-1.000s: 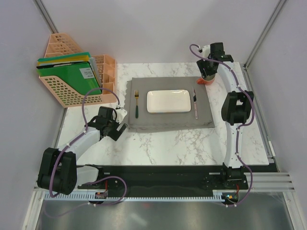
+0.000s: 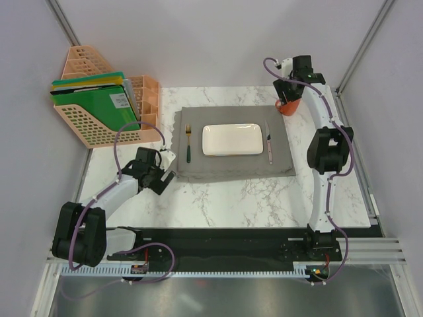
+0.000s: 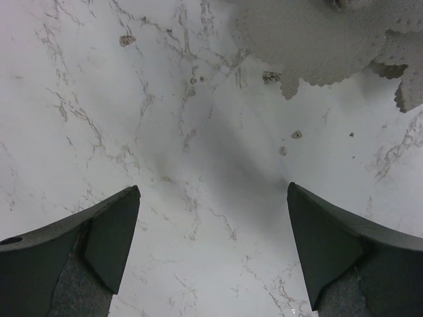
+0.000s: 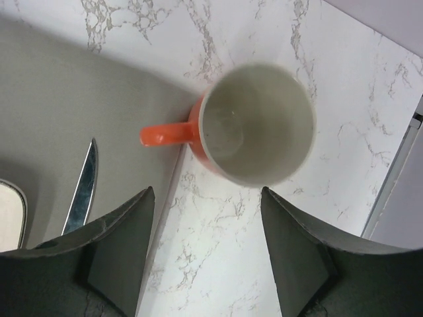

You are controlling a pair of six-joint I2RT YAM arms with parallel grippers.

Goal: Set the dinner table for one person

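Observation:
The orange cup (image 4: 188,135), pale inside, is by the upper right corner of the grey placemat (image 2: 228,170); its handle points left. In the right wrist view its mouth faces the camera; whether it stands level I cannot tell. My right gripper is open above and close to the cup, with nothing held. On the mat are a white rectangular plate (image 2: 232,139), a green-handled fork (image 2: 188,145) left of it and a knife (image 2: 269,142) to its right. Over bare marble, near the mat's lower left corner, my left gripper hangs open and empty.
An orange basket (image 2: 149,109) holding green folders (image 2: 99,105) stands at the back left. Bare white marble (image 2: 244,205) lies in front of the mat. Walls close off the back and both sides.
The right gripper has shifted slightly up and right in the top view. More of the cup's orange outside shows, and its handle appears higher. The left arm, plate, fork and knife look unmoved.

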